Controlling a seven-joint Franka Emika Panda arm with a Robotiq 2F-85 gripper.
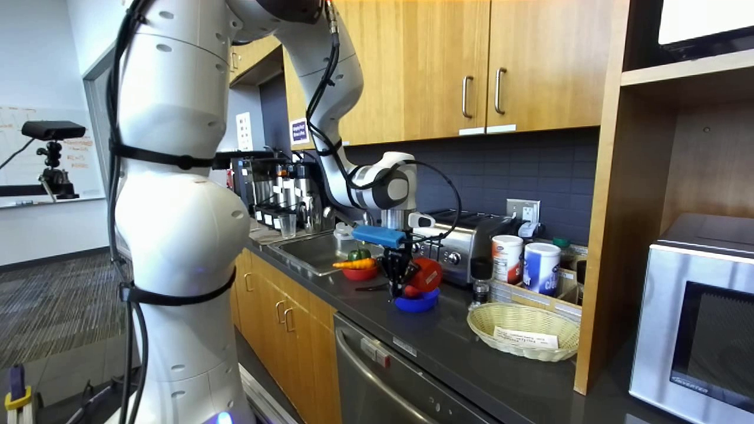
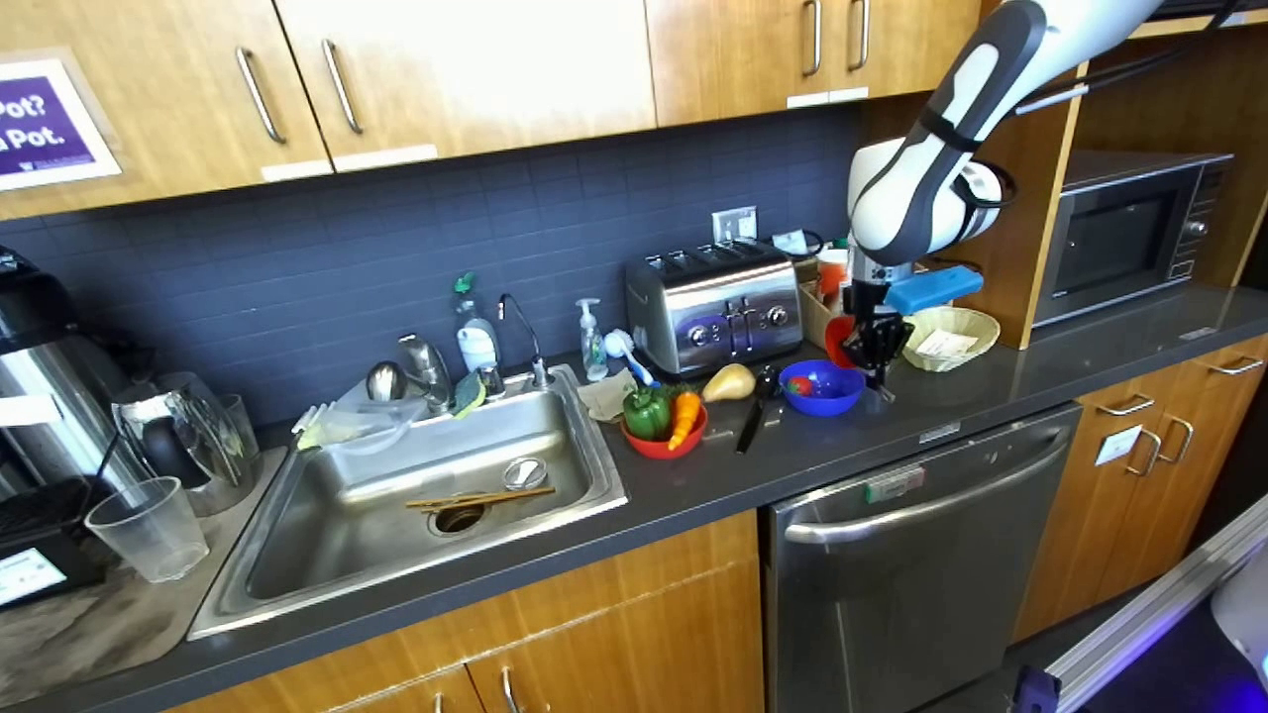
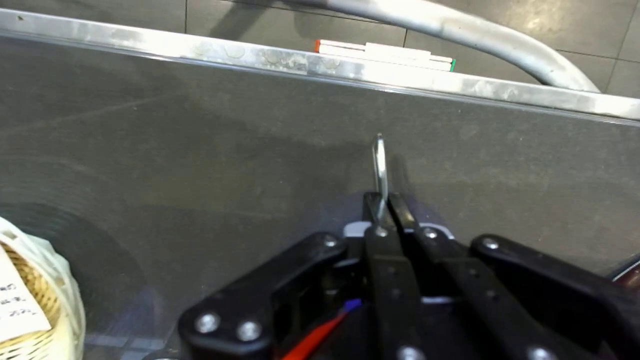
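My gripper is shut on a thin, shiny metal piece [image 3: 379, 162] with a rounded end, poking out past its fingertips in the wrist view. In exterior view 2 the gripper [image 2: 877, 356] points down at the counter, just right of a blue bowl [image 2: 822, 392] with a small red item [image 2: 801, 386] in it. A red rounded object [image 1: 427, 274] shows beside the gripper [image 1: 400, 288] in exterior view 1; whether it joins the metal piece I cannot tell.
A wicker basket [image 2: 972, 332] stands right of the gripper, and a toaster [image 2: 721, 311] behind. Leftward are a black spoon-like utensil [image 2: 756, 410], a pear-shaped yellow item [image 2: 728, 382], a red bowl [image 2: 661, 448] of vegetables and the sink [image 2: 600, 469]. The counter's front strip is clear.
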